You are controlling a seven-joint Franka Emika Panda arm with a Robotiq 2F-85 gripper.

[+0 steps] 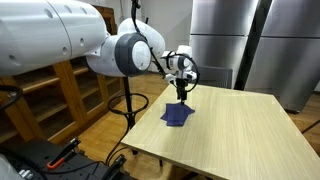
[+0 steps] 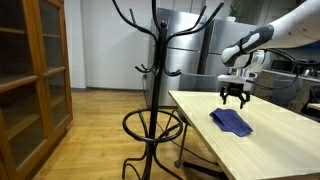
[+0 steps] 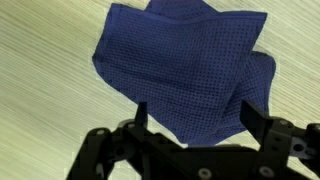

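A dark blue cloth [image 1: 177,115] lies loosely folded on the pale wooden table, with uneven, overlapping corners. In the wrist view the cloth [image 3: 190,65] fills the middle, showing a waffle-like weave and a fold along its right side. My gripper [image 1: 182,98] points down above the cloth's far part in exterior view 1. Its fingertips [image 3: 139,112] stand wide apart in the wrist view, with the cloth's lower corner visible below and between them. Exterior view 2 shows the gripper [image 2: 234,101] above and behind the cloth [image 2: 231,122], apart from it.
The table [image 1: 230,130] is bare to the right of and in front of the cloth. A black coat stand [image 2: 151,115] rises beside the table's left edge. A dark chair [image 1: 213,77] stands behind the far edge, and wooden cabinets [image 1: 45,100] line the left.
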